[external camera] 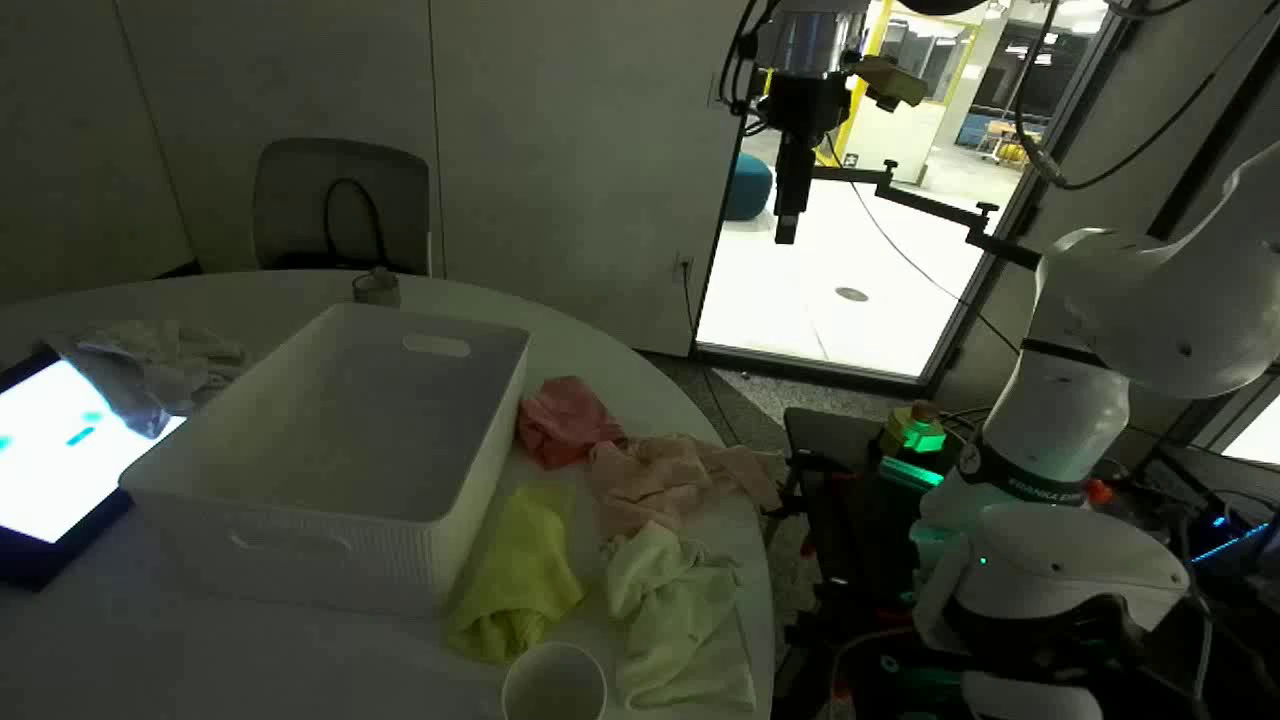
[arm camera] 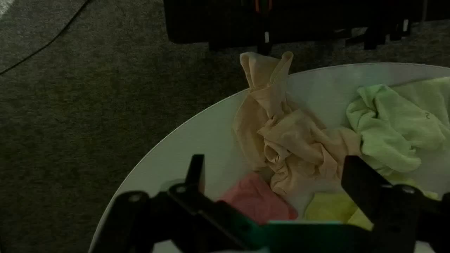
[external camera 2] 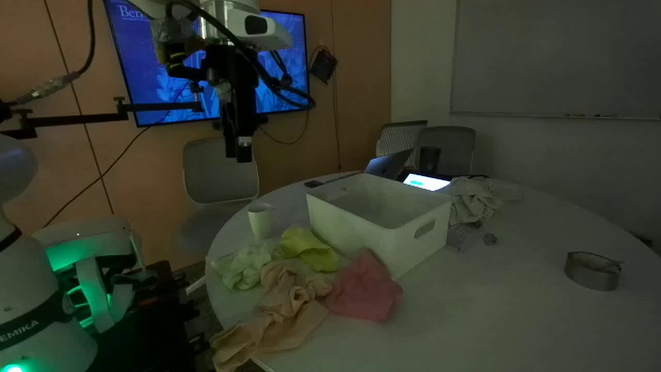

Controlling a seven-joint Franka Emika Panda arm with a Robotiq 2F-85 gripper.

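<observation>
High above the table hangs my gripper, open and empty, its two dark fingers wide apart in the wrist view. Beneath it lie four crumpled cloths: a peach cloth [arm camera: 295, 139] that hangs over the table's edge, a pink cloth [arm camera: 258, 200], a pale green cloth [arm camera: 392, 126] and a yellow cloth [arm camera: 333, 206] partly hidden by a finger. A white bin [external camera 2: 378, 232] with slotted handles stands beside the cloths, and its visible inside looks empty. In exterior view 1 the yellow cloth [external camera: 522, 576] lies along the bin's side.
Near the cloths stands a white cup [external camera 2: 260, 220]. Beyond the bin are a lit screen [external camera: 72, 444] and a greyish cloth [external camera 2: 474, 198]. A grey ring-shaped object [external camera 2: 592, 273] sits on the otherwise mostly clear table [external camera 2: 496, 310] to the right.
</observation>
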